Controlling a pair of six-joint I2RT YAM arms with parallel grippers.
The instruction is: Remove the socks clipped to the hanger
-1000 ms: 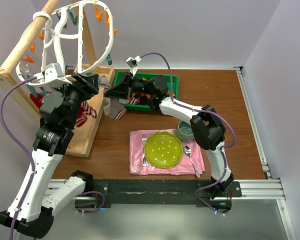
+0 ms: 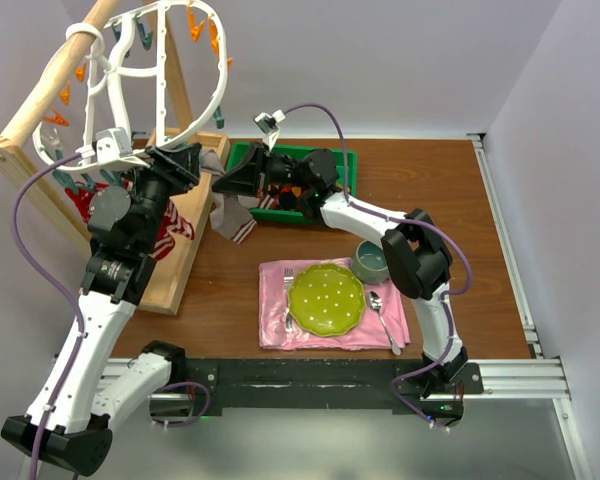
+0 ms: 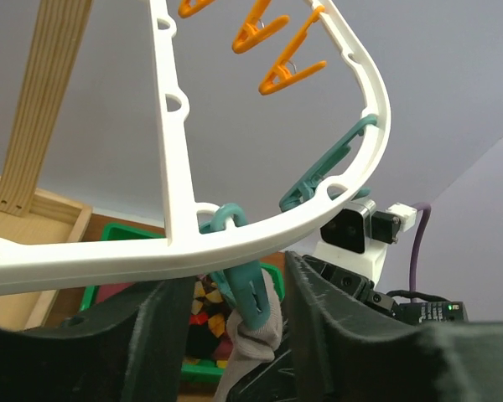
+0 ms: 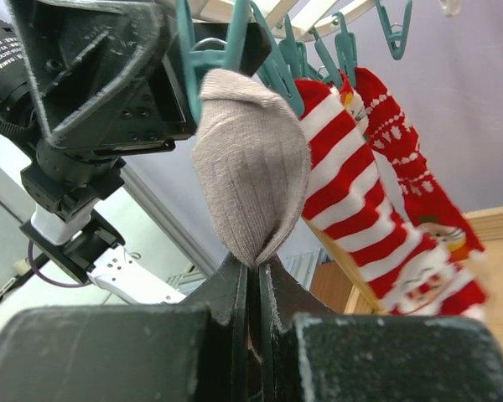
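A grey sock (image 4: 251,163) hangs from a teal clip (image 3: 247,293) on the white hanger (image 3: 184,193). My right gripper is shut on the sock's cloth below the clip. In the left wrist view, the fingers of my left gripper stand apart on either side of that clip, with gaps showing; it is open. From above, the left gripper hides the clip and the sock's top end. Red-and-white socks (image 4: 369,201) hang from other teal clips further along the hanger.
A wooden stand (image 2: 185,250) carries the hanger at the left. Behind my right gripper sits a green basket (image 2: 350,165) with things in it. A green plate (image 2: 325,300), cutlery and a cup (image 2: 369,262) are at the front. The table's right side is clear.
My left arm has shifted slightly to the right. The hanger and the red-and-white socks have swayed a little. The right arm and the grey sock have barely moved.
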